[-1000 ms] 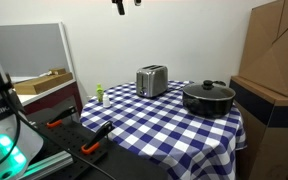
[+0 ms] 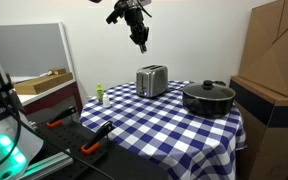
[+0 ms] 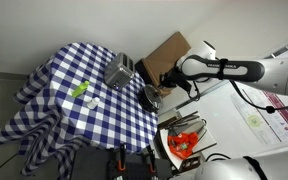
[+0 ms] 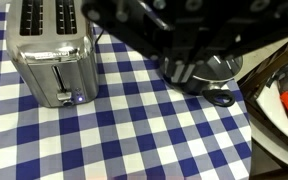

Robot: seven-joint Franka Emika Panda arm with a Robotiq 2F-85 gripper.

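Observation:
My gripper hangs high above the table, shut, with nothing showing between its fingers. In the wrist view, the gripper has its fingertips close together, overlapping the near part of a black lidded pot far below. To the left in that view stands a silver two-slot toaster. Exterior view 1 has the toaster at the back of the table and the pot to its right, lid on. The gripper touches neither.
A blue-and-white checked cloth covers the table, mostly bare at the front. At its left stand a small green item and a small white item. Cardboard panels rise beyond the pot.
In exterior view 1 the gripper has come down and to the right, from near the frame's top edge to above the toaster's image. The toaster and pot have not moved.

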